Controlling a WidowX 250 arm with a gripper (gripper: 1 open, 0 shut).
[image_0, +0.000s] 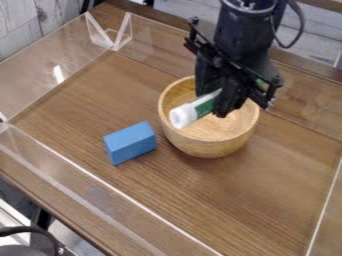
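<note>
My gripper (214, 94) is shut on a small green and white cylinder (194, 110), holding it tilted over a tan bowl (214, 140) in the middle of the table. The gripper's fingertips are dark and partly hidden against the arm. Whether the cylinder touches the bowl cannot be told.
A blue block (130, 143) lies left of the bowl, toward the front. The wooden table (201, 210) is clear in front and at the right. The dark arm covers much of the back right.
</note>
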